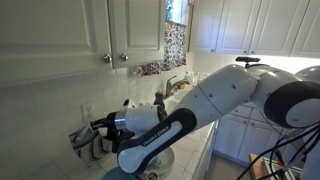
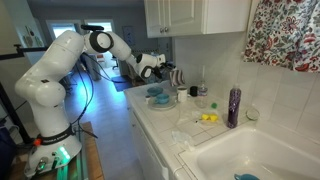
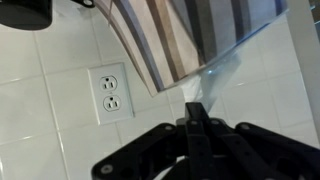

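A striped cloth [image 1: 90, 145] in brown, grey and white hangs at the tip of my gripper [image 1: 108, 124], close to the tiled wall. In the wrist view the striped cloth [image 3: 165, 40] fills the upper middle, its white border slanting across. My gripper is shut there, fingers together at the cloth; the exact pinch point is hard to make out. The second exterior view shows the striped cloth [image 2: 177, 77] at the far end of the counter beside the gripper [image 2: 164, 62].
A wall outlet [image 3: 110, 92] sits near the cloth. Teal dishes [image 2: 157, 95] stand on the counter below the arm, with a white mug [image 2: 182, 95] nearer. Upper cabinets [image 1: 50, 30] overhang this spot. A purple bottle [image 2: 234, 107] stands near the sink [image 2: 215, 155].
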